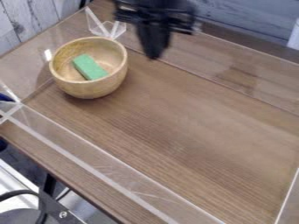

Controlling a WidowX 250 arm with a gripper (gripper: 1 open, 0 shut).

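Observation:
A round tan bowl (84,86) sits on the left of the wooden table, with a green block (89,66) inside it. My gripper (155,42) hangs at the top centre, right of and above the bowl, dark and motion-blurred; it is shut.
The wooden table (187,140) is bare across the middle and right. Clear strips run along its left and front edges. A dark cable lies at the bottom left corner, and a wall stands along the back.

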